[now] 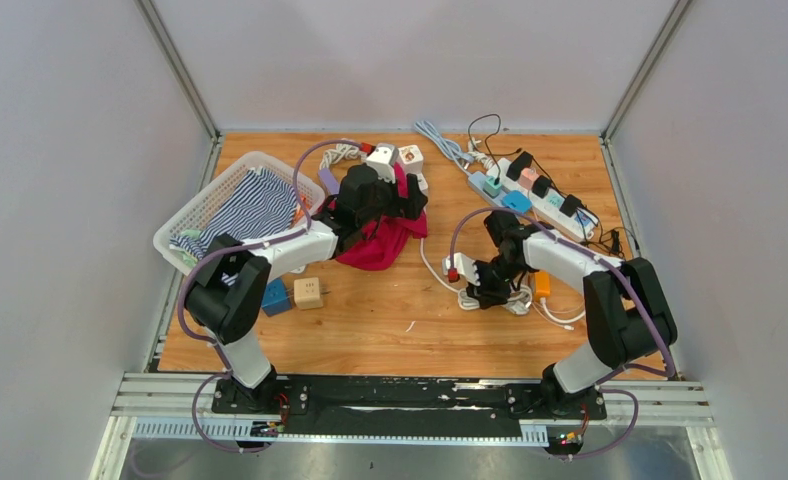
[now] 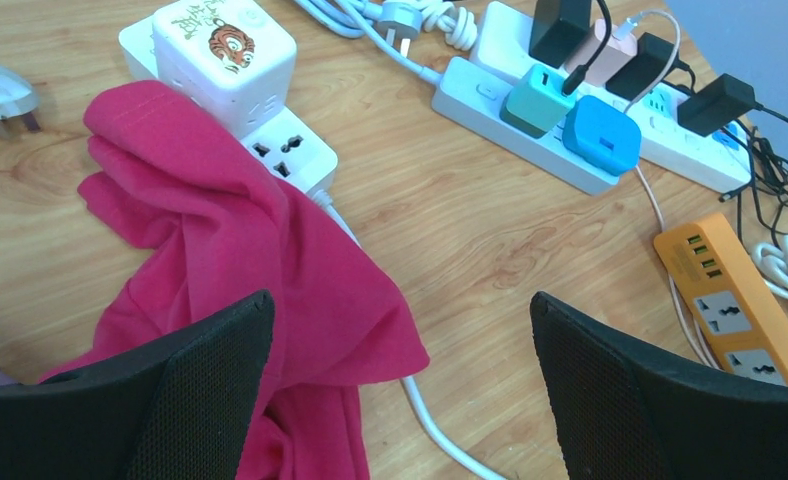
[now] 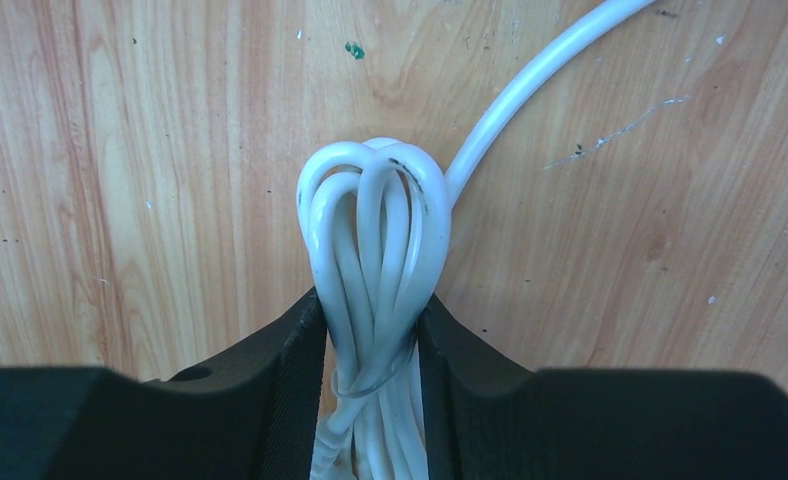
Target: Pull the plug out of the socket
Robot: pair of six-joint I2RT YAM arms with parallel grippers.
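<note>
A white cube plug with a tiger print (image 2: pixel 225 65) sits on a white socket strip (image 2: pixel 290 152) beside a red cloth (image 2: pixel 210 220). My left gripper hangs open above the cloth, nothing between its fingers. My right gripper is down at a bundled white cable (image 3: pixel 370 240), which lies between its fingers; whether they grip it tightly is unclear. The strip's cord runs down past the cloth toward that bundle.
Power strips with adapters (image 1: pixel 550 200) fill the back right, an orange strip (image 2: pixel 730 300) near them. A basket (image 1: pixel 200 210) stands left, two cube adapters (image 1: pixel 308 293) in front of it.
</note>
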